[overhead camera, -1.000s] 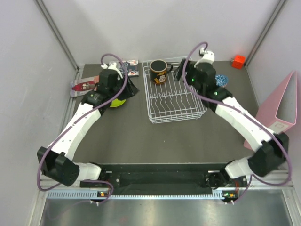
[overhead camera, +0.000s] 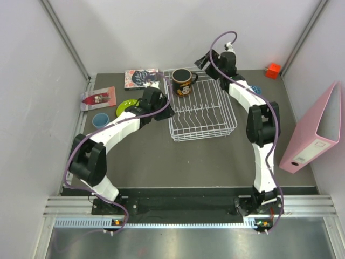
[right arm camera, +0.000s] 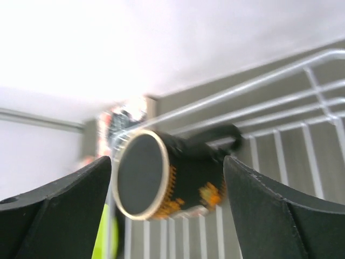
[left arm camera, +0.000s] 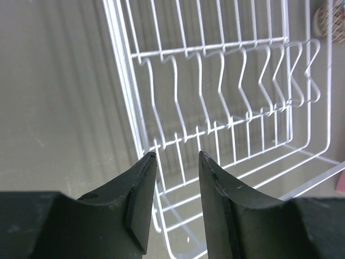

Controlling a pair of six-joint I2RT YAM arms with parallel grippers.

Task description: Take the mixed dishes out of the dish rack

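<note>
The white wire dish rack (overhead camera: 202, 135) holds a dark mug with an orange design (overhead camera: 182, 81) at its back left; in the right wrist view this mug (right arm camera: 183, 172) lies between my right fingertips, beyond them. My left gripper (overhead camera: 164, 113) is at the rack's left edge, and in the left wrist view its fingers stand slightly apart over empty rack slots. My right gripper (overhead camera: 204, 63) is over the back of the rack, right of the mug, fingers apart, nothing visibly held. A green plate (overhead camera: 125, 105) lies left of the rack, partly hidden.
A blue cup (overhead camera: 100, 120), two printed mats or books (overhead camera: 141, 79) (overhead camera: 98, 99), an orange cube (overhead camera: 274, 70), a blue patterned item (overhead camera: 256, 89) and a pink binder (overhead camera: 312, 129) surround the rack. The front of the counter is clear.
My right gripper has moved back to the rack's rear, its forearm straightening. My left gripper has shifted right and down, to the rack's left edge. The mug appears unmoved.
</note>
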